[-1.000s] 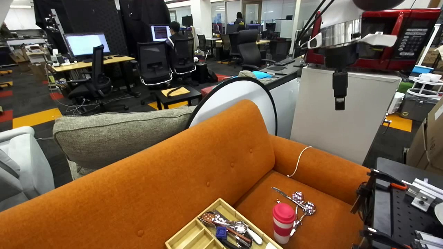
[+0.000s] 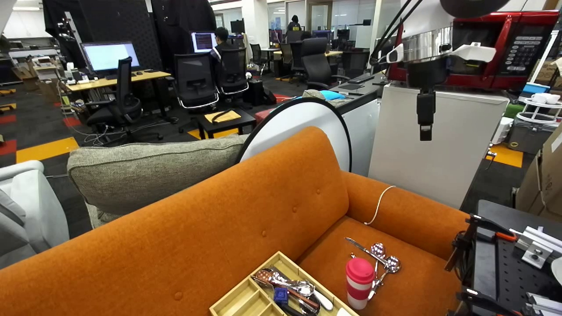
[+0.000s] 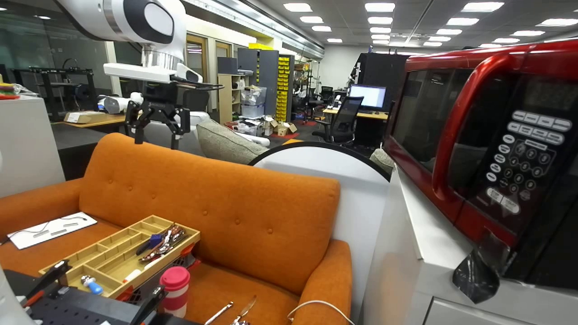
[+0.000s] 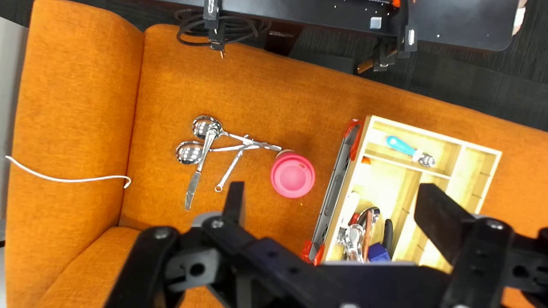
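Note:
High above the orange sofa hangs my gripper, open and empty, its two fingers spread wide in the wrist view. Exterior view 2 also shows the open gripper [image 3: 157, 140] in the air near the sofa back. Below it stands an upright cup with a pink lid [image 4: 293, 175], on the sofa seat. To the cup's left in the wrist view, silver ladles [image 4: 206, 126], a knife [image 4: 192, 190] and other metal utensils lie crossed over each other. On the cup's other side is a wooden divided tray [image 4: 434, 134] of utensils, partly hidden by my gripper.
A blue-handled utensil [image 4: 400, 146] lies in one tray compartment. A white cord [image 4: 77, 179] rests over the sofa arm. The red microwave [image 3: 433, 124] stands on a white cabinet, and a black table with clamps [image 2: 495, 268] borders the seat's front.
In exterior view 1 my gripper has shifted slightly to the left, still high in the air. The cup, utensils and tray have not moved.

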